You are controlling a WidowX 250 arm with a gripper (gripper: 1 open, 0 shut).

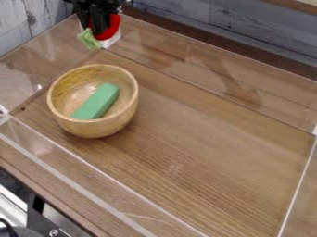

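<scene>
At the top left, the black gripper point(96, 28) is shut on a red object point(107, 27), with a light green piece visible just below it. Below, a round tan bowl point(77, 124) sits on the wooden table and holds a green block point(95, 102) lying diagonally inside.
The wooden table point(210, 148) is bare across the middle and right. Raised walls border it at the back and left, close to the gripper. Dark floor shows past the lower-left edge.
</scene>
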